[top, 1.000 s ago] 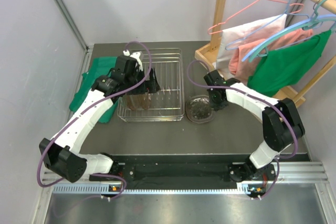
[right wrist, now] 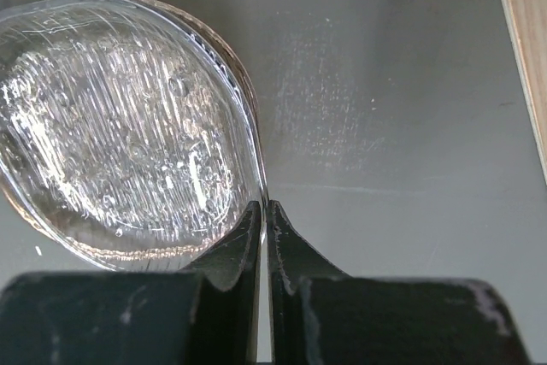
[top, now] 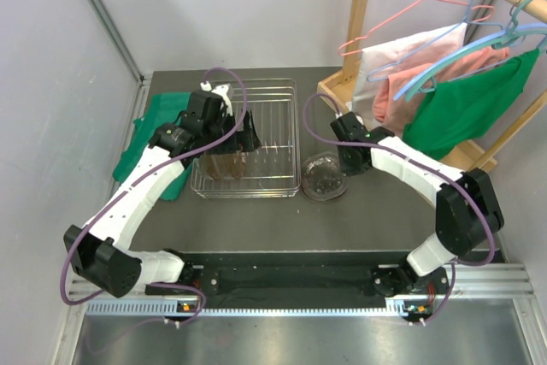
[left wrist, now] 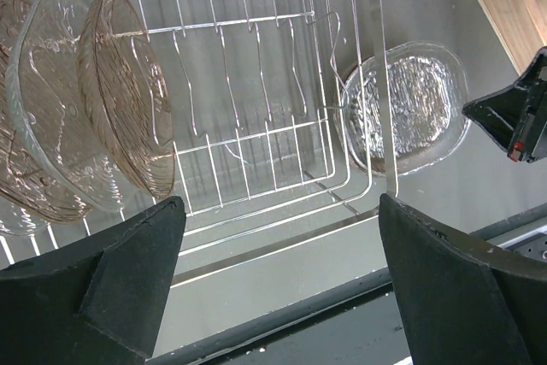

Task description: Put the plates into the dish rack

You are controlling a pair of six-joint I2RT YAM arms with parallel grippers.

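A clear glass plate (right wrist: 128,126) lies on the table right of the dish rack (top: 295,134), with a brownish plate's rim (right wrist: 244,83) peeking out beneath it. At the clear plate's right edge, my right gripper has its fingertips brought together on the rim. The clear plate is tilted there, its right edge up off the brownish plate. Over the rack my left gripper is spread wide, nothing between its fingers. In the rack's left part several plates stand on edge, among them a brown plate (left wrist: 128,91) and a clear plate (left wrist: 47,100); the rack's right slots are empty.
A wooden stand (top: 350,83) with hangers and hanging cloths rises at the right, close to the right arm. A green cloth (top: 141,147) lies left of the rack. Bare table (top: 256,228) stretches along the front.
My right gripper has shifted slightly left and down toward the plate's edge over the last second. The left arm, rack and plates look unmoved.
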